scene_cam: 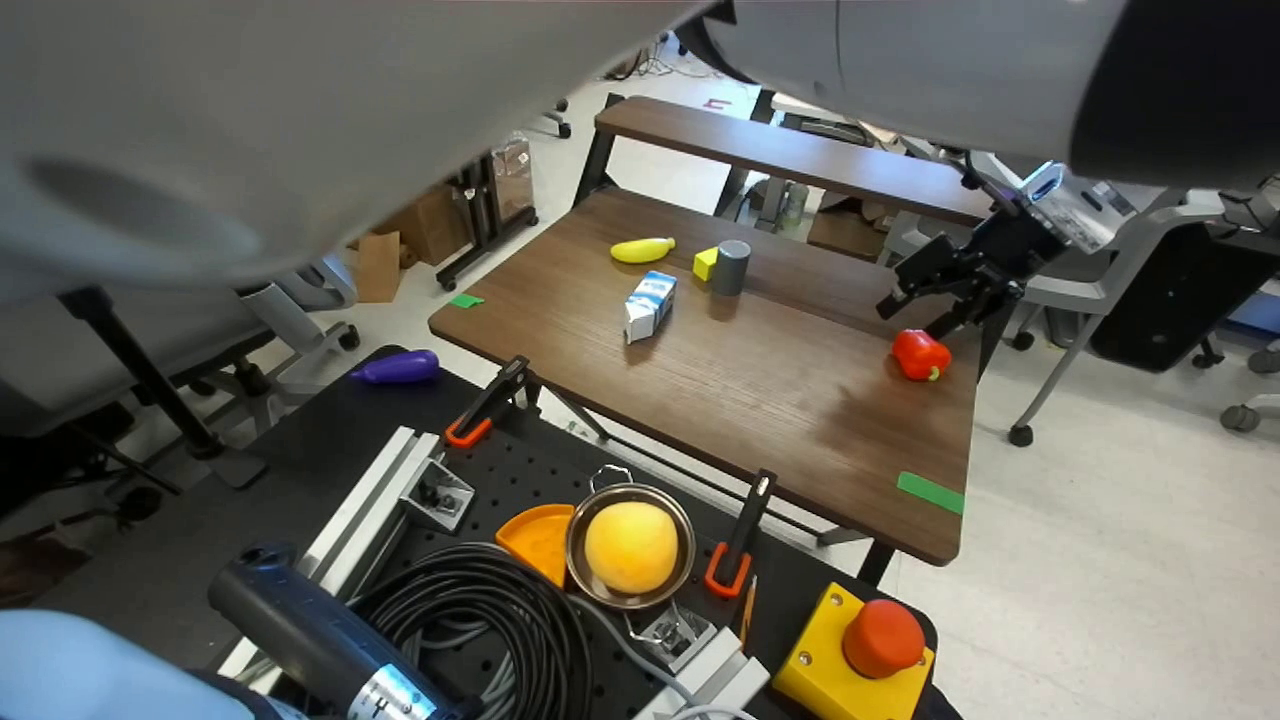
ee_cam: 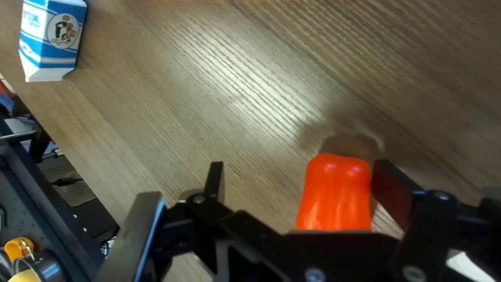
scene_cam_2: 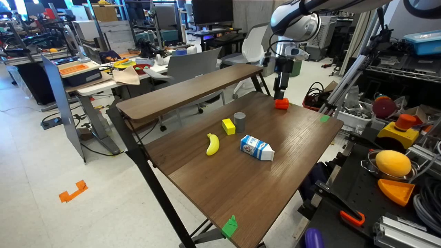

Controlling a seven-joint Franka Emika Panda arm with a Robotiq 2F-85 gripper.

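Note:
A red pepper (scene_cam: 921, 355) lies at the far right end of the brown table, and my gripper (scene_cam: 923, 317) is just above and behind it. In the wrist view the pepper (ee_cam: 334, 193) sits between the spread fingers, close to the right finger (ee_cam: 393, 194) and well apart from the left one. The fingers stand open, so the pepper is not clamped; whether the right finger touches it I cannot tell. Part of the pepper's near end is hidden behind the gripper body. From the other side, the gripper (scene_cam_2: 281, 98) points down over the pepper (scene_cam_2: 282, 104).
A milk carton (scene_cam_2: 257, 147), a yellow banana (scene_cam_2: 213, 144), a yellow block (scene_cam_2: 228, 126) and a grey cylinder (scene_cam_2: 239, 122) stand or lie mid-table. A raised shelf (scene_cam: 792, 154) runs along the back. Bare tabletop separates the pepper from the carton.

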